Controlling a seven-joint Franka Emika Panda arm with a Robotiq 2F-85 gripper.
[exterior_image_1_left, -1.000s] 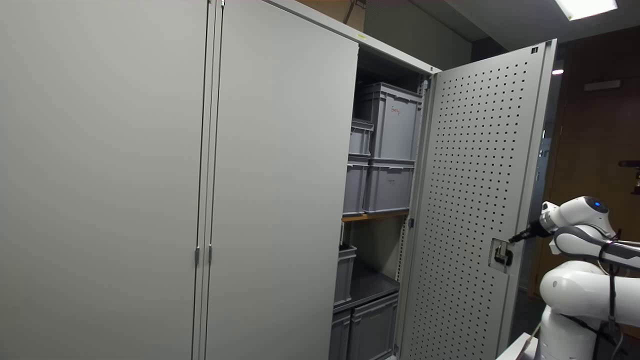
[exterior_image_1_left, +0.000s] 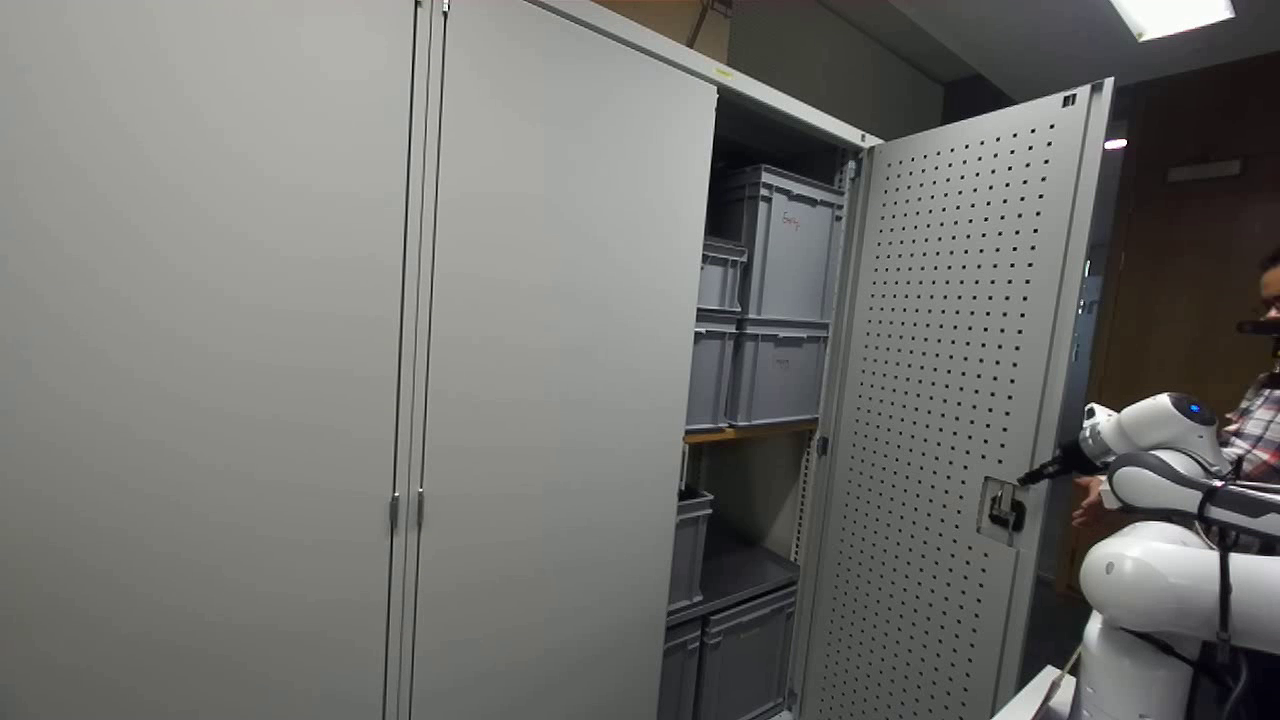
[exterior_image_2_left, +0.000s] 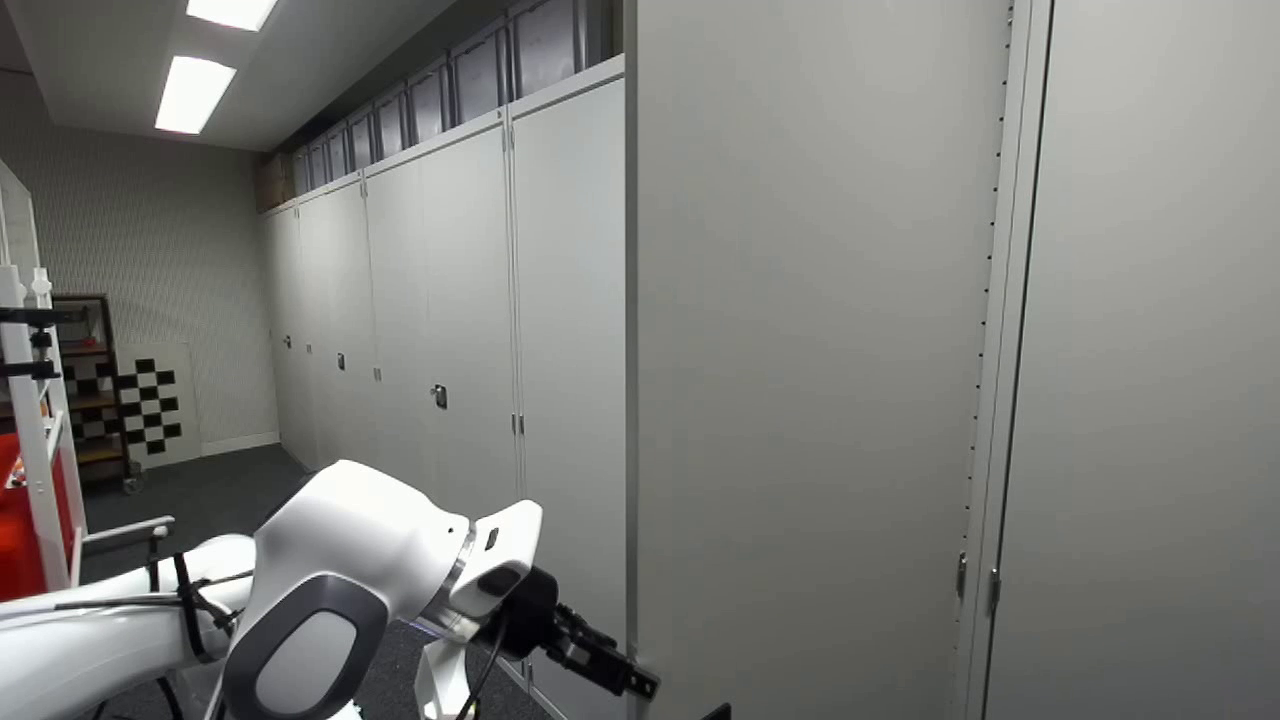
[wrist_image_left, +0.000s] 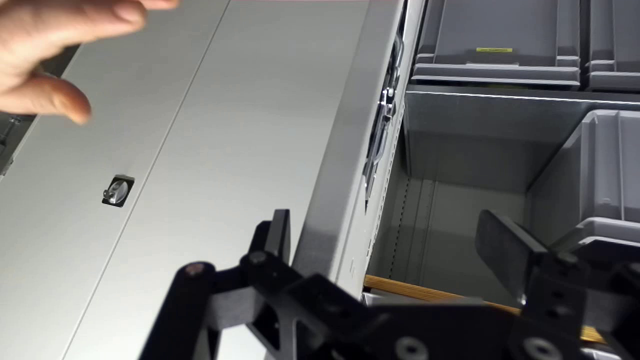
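Observation:
A grey cabinet door (exterior_image_1_left: 948, 360) with a perforated inner face stands swung open at the right in exterior view 1. Its latch (exterior_image_1_left: 1003, 510) is set in the inner face near the free edge. My gripper is at that edge, its fingers wide apart. In the wrist view the door edge (wrist_image_left: 327, 231) runs through the gap, closer to the left finger (wrist_image_left: 277, 237) than to the right finger (wrist_image_left: 510, 255). I cannot tell whether either finger touches the door. Exterior view 2 shows the door's plain outer face (exterior_image_2_left: 816, 360), with the gripper low at its left edge.
Grey bins (exterior_image_1_left: 786, 246) fill the cabinet shelves behind the door. A closed door panel (exterior_image_1_left: 564, 360) covers the rest. A person's hand (wrist_image_left: 54, 57) reaches into the wrist view's top left; the person (exterior_image_1_left: 1260, 414) stands behind the arm. More closed cabinets (exterior_image_2_left: 462, 300) line the wall.
A person has come into view at the right edge, with a hand held out behind the gripper. Neither the arm nor the door has visibly moved.

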